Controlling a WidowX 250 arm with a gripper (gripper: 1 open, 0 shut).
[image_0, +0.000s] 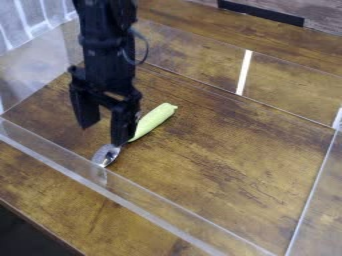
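A spoon with a pale green handle lies diagonally on the wooden table, its silver head toward the near left. My black gripper hangs low over it, fingers apart, the right one just left of the green handle and partly hiding the spoon's middle. Whether a finger touches the spoon or table I cannot tell.
Clear plastic walls border the wooden work area, with a white strip on the table at the back right. The middle and right of the area are clear.
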